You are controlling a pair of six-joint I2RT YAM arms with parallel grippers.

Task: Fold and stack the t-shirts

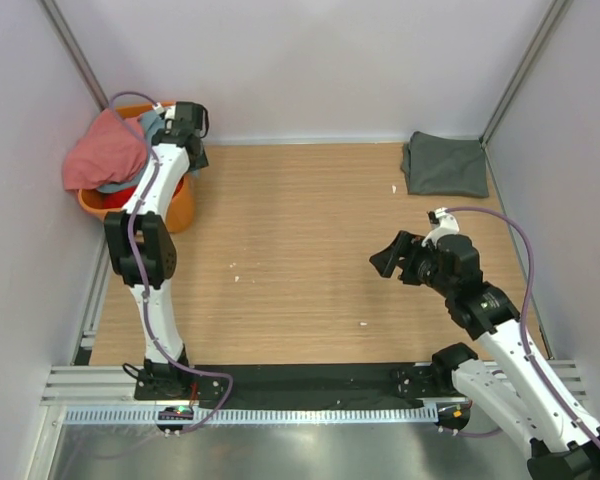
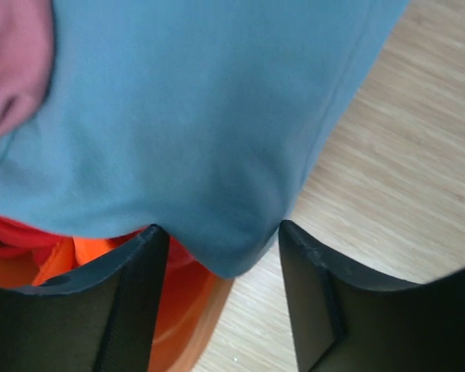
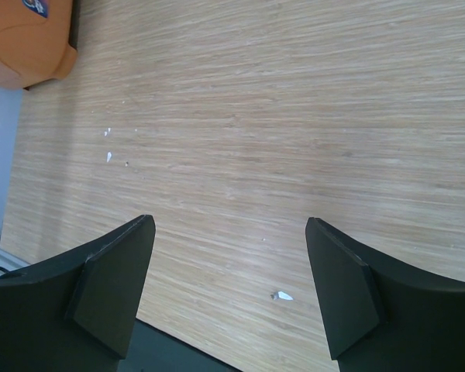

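Blue cloth (image 2: 201, 116), one of the shirts, drapes over the edge of the orange bin (image 1: 183, 207). My left gripper is over that rim at the back left, its fingers part open. A corner of the blue cloth hangs in the gap between the fingers, not visibly pinched. A pink-red shirt (image 1: 105, 153) is heaped at the bin's left, and red cloth (image 1: 120, 198) lies inside. One dark grey shirt (image 1: 446, 166) lies folded flat at the table's back right. Over the table's right half, my right gripper stands open and empty.
The wooden table (image 1: 290, 240) is bare through its middle, apart from a few tiny white flecks. Walls close off the left, back and right sides. The bin stands against the left wall.
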